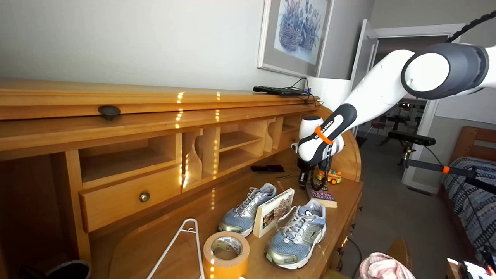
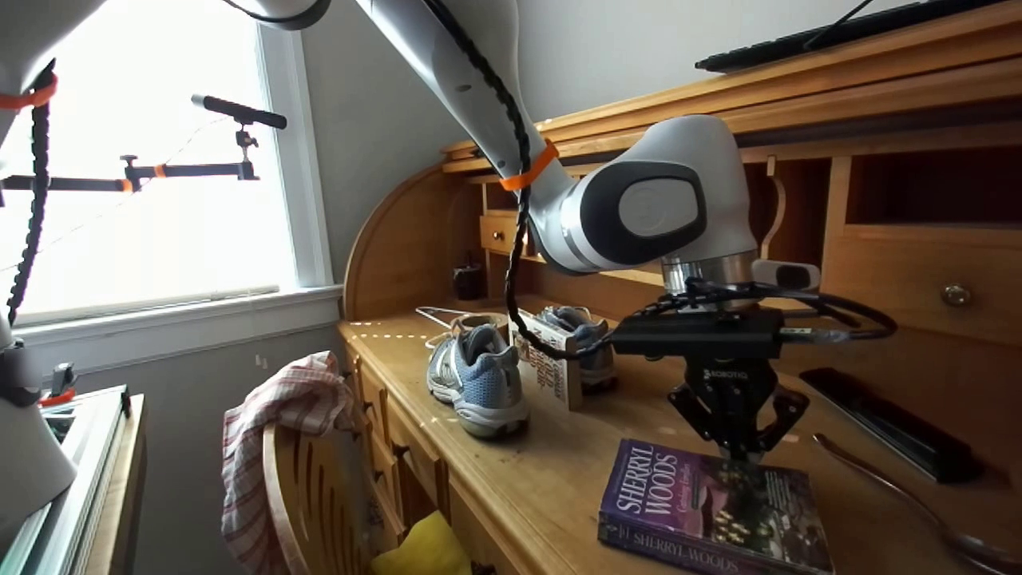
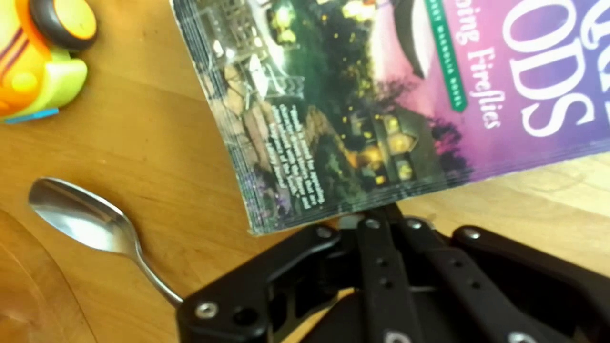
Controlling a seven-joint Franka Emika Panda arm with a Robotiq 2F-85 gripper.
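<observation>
A purple paperback book lies flat on the desk near its end. My gripper points down at the book's far long edge, shut. In the wrist view the book's cover fills the top, and the gripper's closed fingertips stand right at the lower edge, seemingly against it. Nothing shows between the fingers, whose very tips are partly hidden behind the book. From the first exterior side, the book is partly covered by the arm's cable.
A metal spoon and an orange toy vehicle lie close by. A dark flat object rests farther back. Two grey-blue running shoes, with a book standing upright between them, and an orange tape roll occupy the desk's other part.
</observation>
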